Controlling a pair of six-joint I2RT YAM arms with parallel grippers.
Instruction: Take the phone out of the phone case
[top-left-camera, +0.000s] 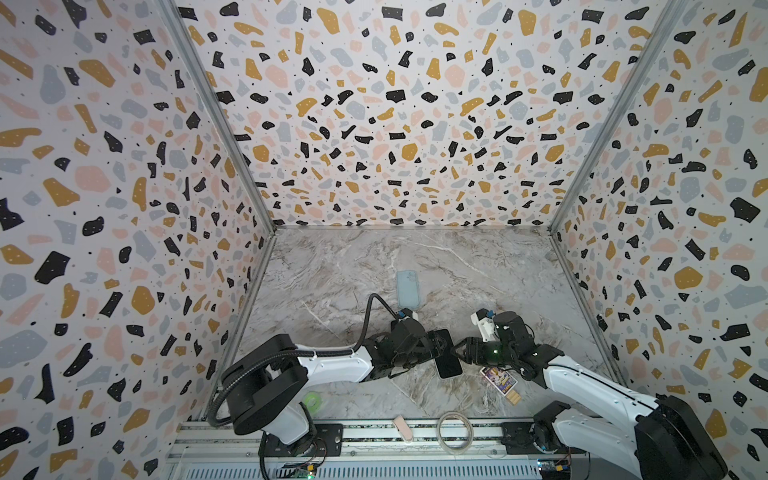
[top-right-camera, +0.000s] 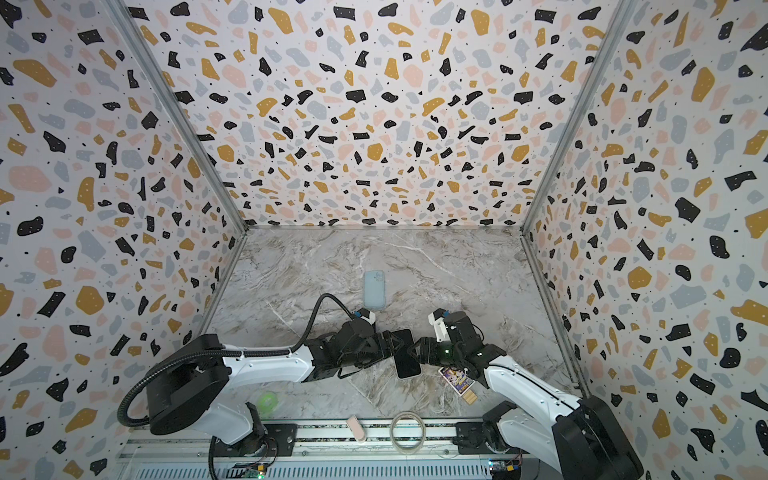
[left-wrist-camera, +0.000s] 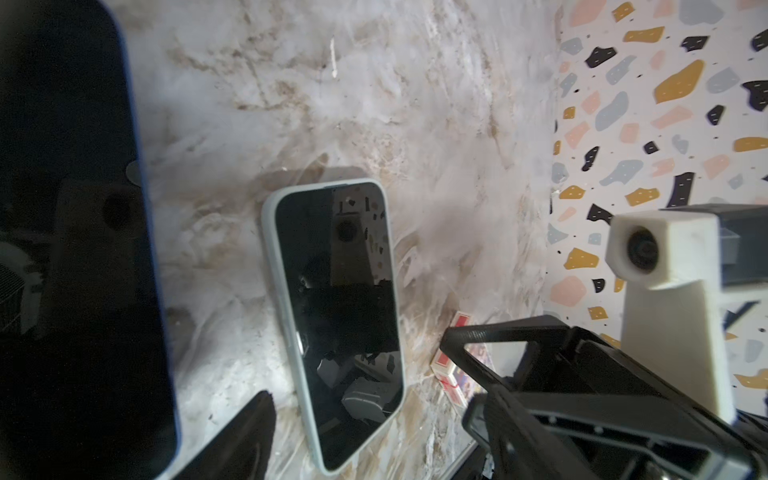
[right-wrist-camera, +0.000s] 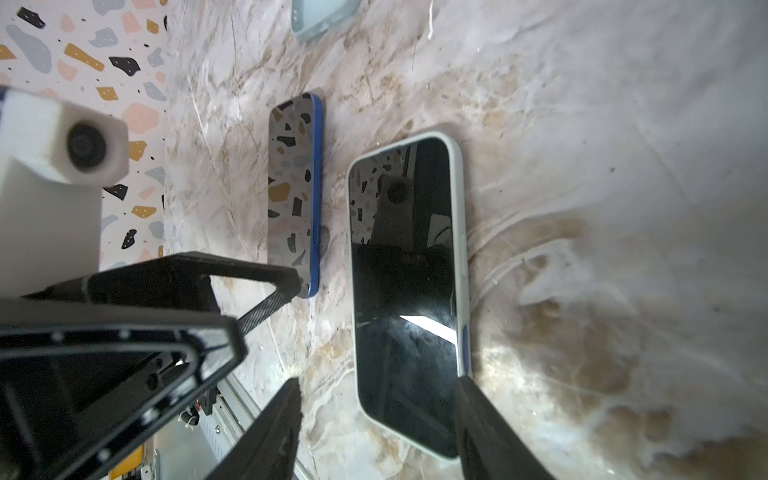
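Observation:
A black-screened phone in a pale case (right-wrist-camera: 404, 272) lies face up between the grippers on the marble table. Another dark phone with a blue edge (left-wrist-camera: 72, 240) lies to its left. A light blue case (top-left-camera: 407, 288) lies farther back. My left gripper stands open at the cased phone's left side, low over the table. My right gripper is at the opposite side, fingers apart around the phone's near end, with no grip visible.
A card box (top-left-camera: 497, 380) lies at the front right. A tape ring (top-left-camera: 454, 432) and pink block (top-left-camera: 402, 429) rest on the front rail. The back of the table is clear.

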